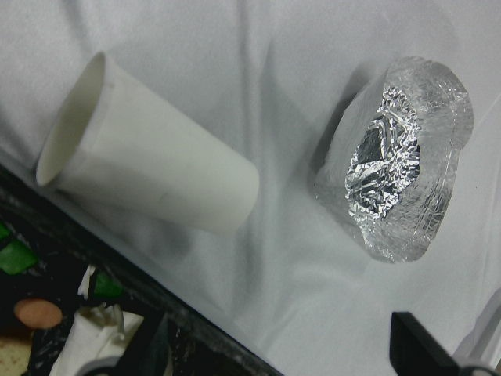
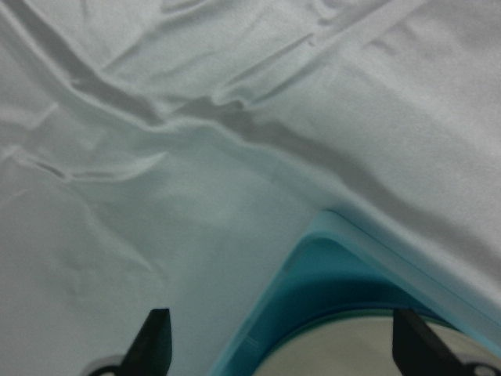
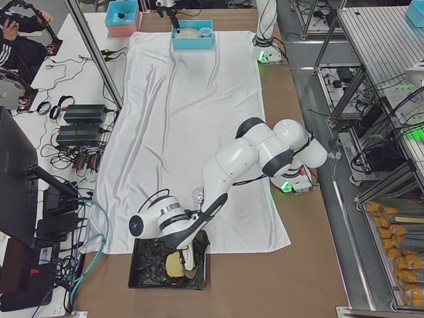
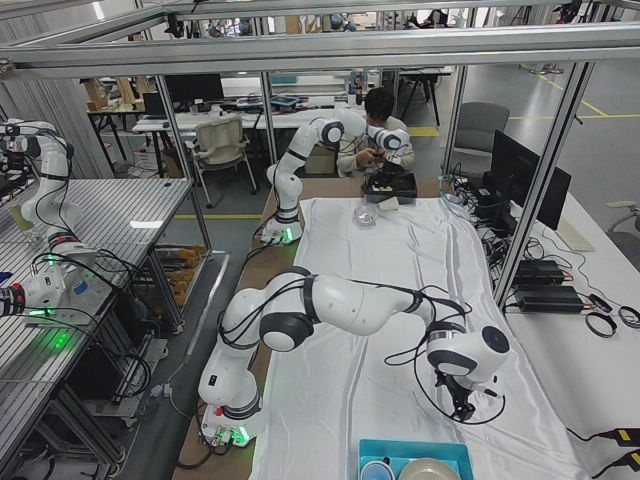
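Note:
In the left wrist view a white paper cup point(image 1: 156, 157) lies on its side on the cloth beside a crumpled foil container point(image 1: 391, 164). Below-left, a black tray point(image 3: 146, 271) holds green bits, a white crumpled piece, a brown piece and a yellow item point(image 3: 175, 265). My left gripper is over the tray edge, fingertips apart. My right gripper hangs open above a corner of the blue bin point(image 2: 337, 235), which holds a pale round plate point(image 2: 352, 348) and, in the camera views, a cup point(image 4: 376, 471).
The white cloth point(image 3: 199, 99) is largely bare between the tray and the blue bin. A monitor and cables crowd the side table at left in the camera left view; a metal rail table point(image 3: 377, 53) stands to the right.

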